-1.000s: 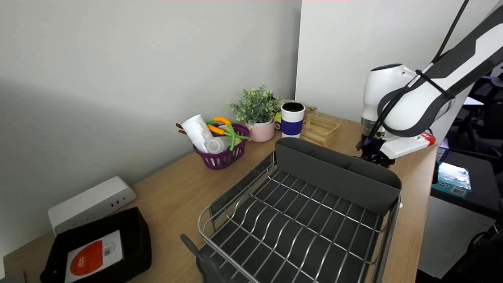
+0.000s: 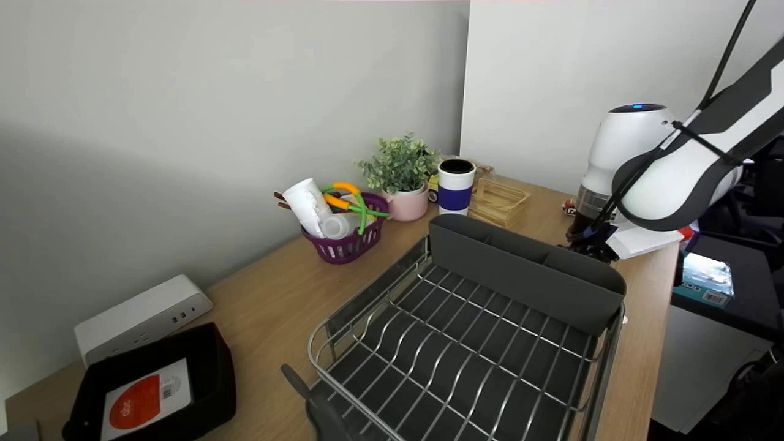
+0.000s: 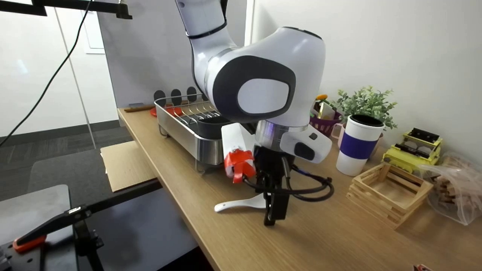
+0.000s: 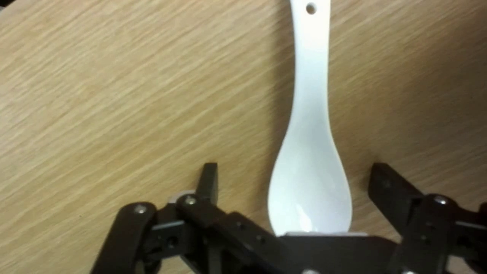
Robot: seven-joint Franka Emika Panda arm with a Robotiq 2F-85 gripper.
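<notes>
A white spoon (image 4: 311,137) lies on the wooden table, its bowl toward my gripper and its holed handle pointing away. In the wrist view the gripper is open, with one black finger on each side of the spoon's bowl and bare wood showing between bowl and fingers. In exterior view 2 the spoon handle (image 3: 239,204) sticks out to the left of the gripper (image 3: 272,219), which is low over the table and hides the bowl. The rack hides most of the gripper in exterior view 1.
A metal dish rack (image 2: 470,345) with a grey utensil holder (image 2: 525,268) stands near the arm. A white cup with a blue band (image 3: 358,145), a wooden crate (image 3: 389,192) and a plant (image 3: 368,108) line the wall side. The table's front edge is close to the spoon handle.
In exterior view 1 the arm has shifted to the right, and its wrist has turned. The rack, basket and cup have stayed where they were.
</notes>
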